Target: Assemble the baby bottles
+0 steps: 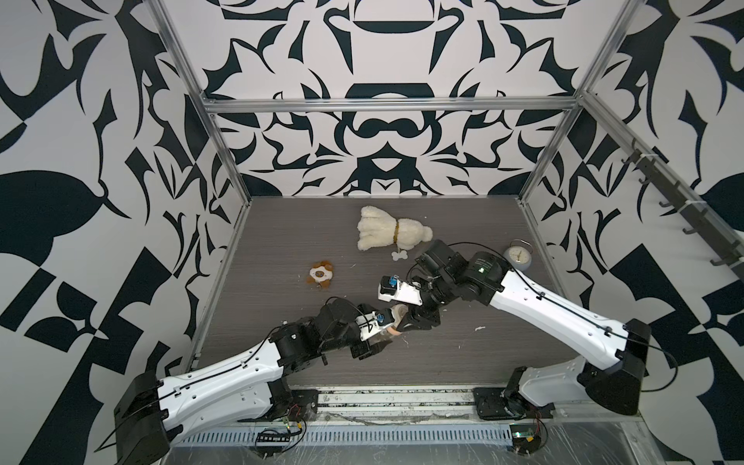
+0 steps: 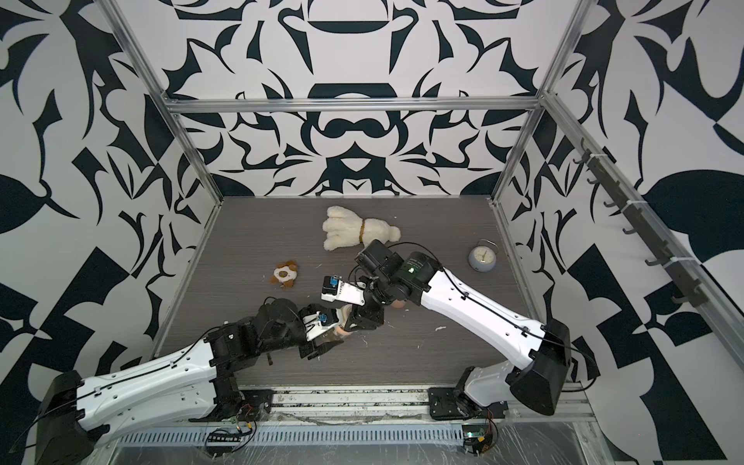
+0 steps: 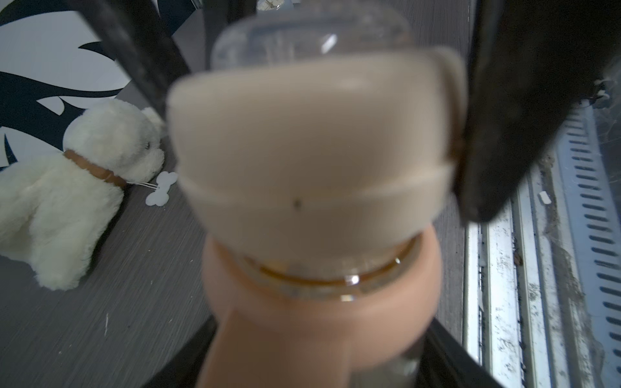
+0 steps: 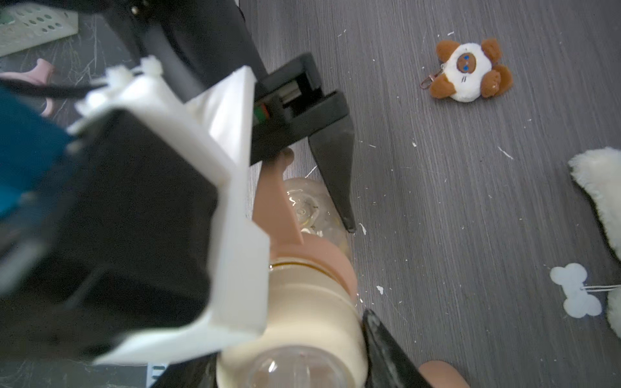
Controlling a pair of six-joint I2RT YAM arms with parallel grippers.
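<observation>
A baby bottle is held between both grippers over the front middle of the table. In the left wrist view its cream collar [image 3: 310,135] with a clear cap sits above a peach handle ring [image 3: 323,323]; in the right wrist view the clear body [image 4: 317,207] lies beyond that ring. My left gripper [image 1: 381,334] is shut on the bottle's body end. My right gripper [image 1: 403,314] is shut on the cream collar end. Both are partly hidden in the top views.
A white plush dog [image 1: 376,228] lies at the back, with a bone tag beside it. A small brown-white plush [image 1: 320,274] is at the left, a clock [image 2: 482,259] at the right. A peach piece [image 4: 443,375] lies near the bottle.
</observation>
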